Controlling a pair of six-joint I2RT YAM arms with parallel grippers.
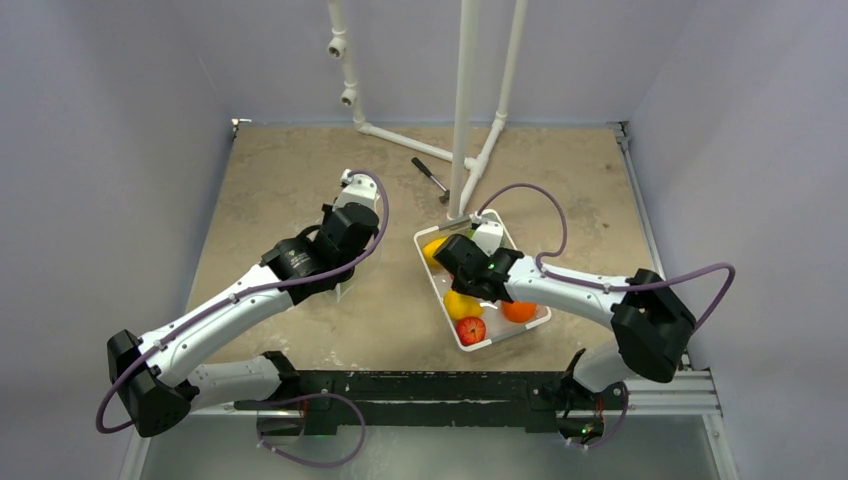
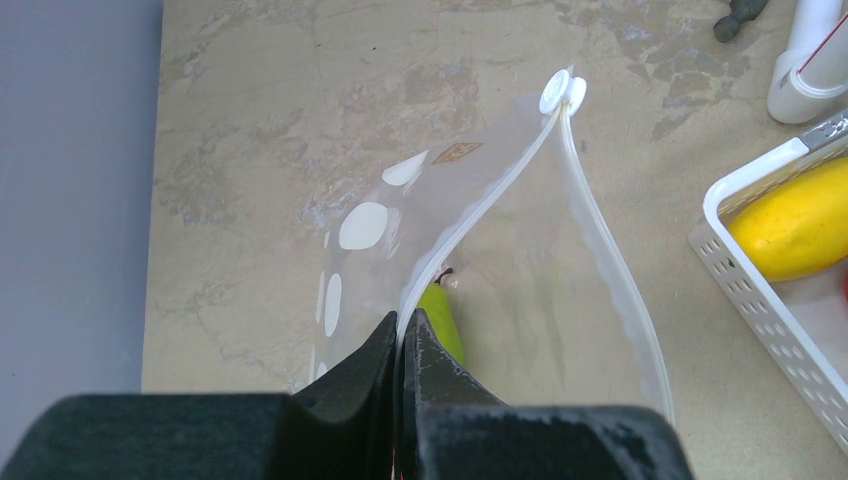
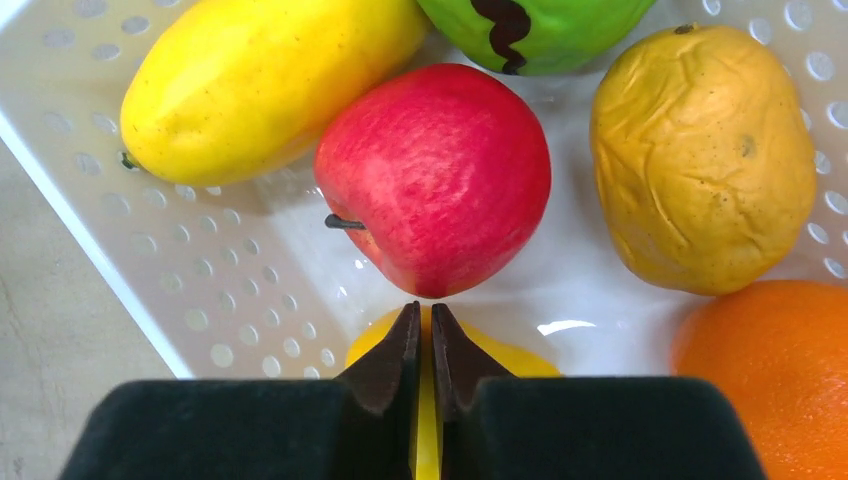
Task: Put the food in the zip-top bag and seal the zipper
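The clear zip top bag stands with its mouth open in the left wrist view, a green pear inside it. My left gripper is shut on one edge of the bag's mouth. In the right wrist view, a yellow pear lies in the white basket, partly hidden by my right gripper. That gripper is shut, nothing between its fingers, with the pear outside them. Above the fingertips lies a red apple.
The basket also holds a yellow oblong fruit, a green fruit, a wrinkled yellow fruit, an orange and a red fruit. White pipes and a hammer lie behind. Bare table separates bag and basket.
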